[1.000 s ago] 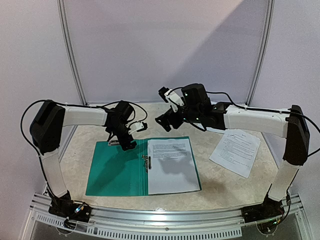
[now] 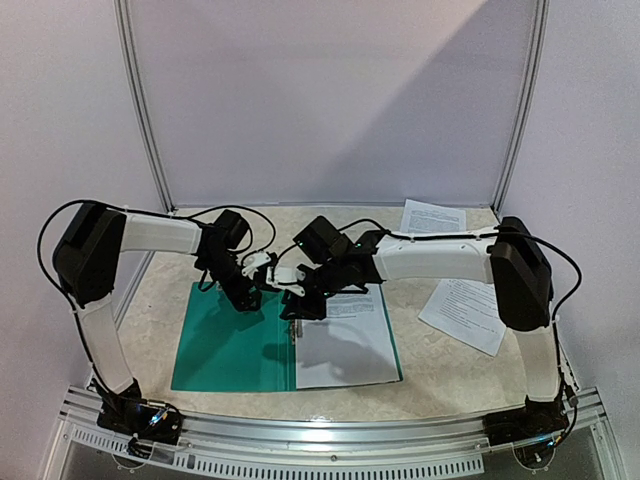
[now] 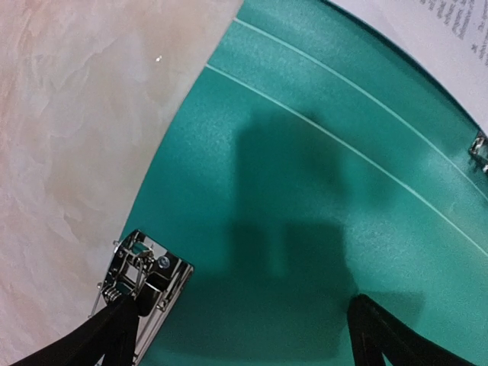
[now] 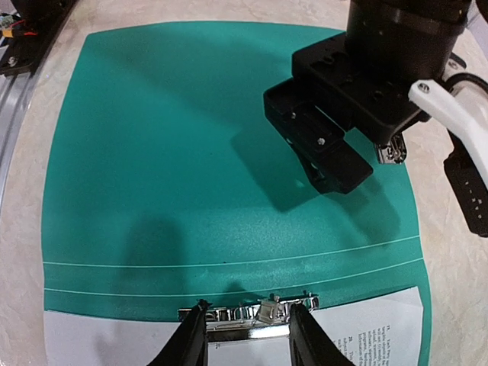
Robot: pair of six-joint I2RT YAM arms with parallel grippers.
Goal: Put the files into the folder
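Note:
The green folder [image 2: 225,350] lies open, with white sheets [image 2: 345,355] on its right half. A metal clip [image 4: 252,319] sits near the fold along the edge of these sheets. Over that clip is my right gripper, partly open, its two fingers apart to either side of the clip; contact cannot be told. My left gripper is open above the folder's bare left half, nothing between its fingers. A second metal clip [image 3: 145,278] shows at the folder's edge, close to one left finger.
Loose printed sheets [image 2: 465,315] lie on the table to the right, with another sheet [image 2: 432,217] behind the right arm. Both grippers are close together above the folder's middle. Bare table [image 2: 160,290] shows left of the folder.
My right gripper has come left and toward the front, from behind the folder to over its fold clip. The left gripper has shifted only slightly. The folder has stayed put.

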